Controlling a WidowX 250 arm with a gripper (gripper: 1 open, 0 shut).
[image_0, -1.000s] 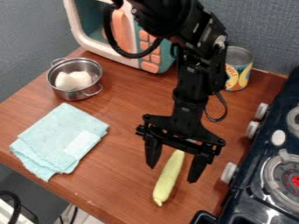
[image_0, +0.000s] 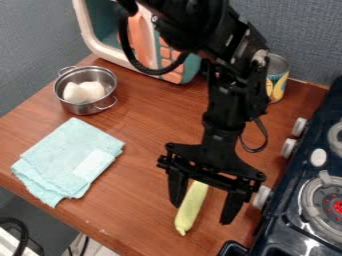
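My black gripper (image_0: 203, 196) hangs over a pale yellow-green elongated vegetable (image_0: 189, 212) lying on the wooden counter, its fingers apart on either side of the upper end. The gripper body hides that end, and whether the fingers touch it is unclear.
A folded light-blue cloth (image_0: 67, 160) lies left. A steel pot (image_0: 110, 101) with white contents stands behind it. A toy-like microwave (image_0: 99, 22) and a can (image_0: 275, 82) are at the back. A black stove (image_0: 307, 222) borders the right. The front-middle counter is fairly clear.
The gripper has shifted slightly toward the viewer and down, now covering more of the vegetable's upper end. The vegetable looks unmoved.
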